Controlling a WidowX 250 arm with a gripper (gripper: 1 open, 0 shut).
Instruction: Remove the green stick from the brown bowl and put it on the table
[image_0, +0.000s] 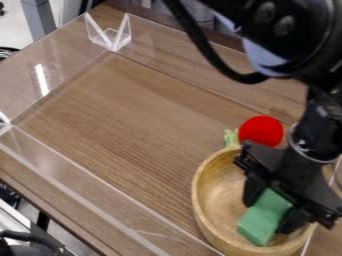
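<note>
The green stick shows as a short green block at the lower right, over the brown bowl. My black gripper is shut on it, with the fingers around its upper part. The stick leans, its free end pointing down and to the left. Much of the bowl's right side is hidden behind the gripper. From this angle I cannot tell how far the stick is above the bowl's floor.
Just behind the bowl sits a red round object with a pale green piece at its left. The wooden table is bare to the left and centre. A clear plastic piece stands at the far left.
</note>
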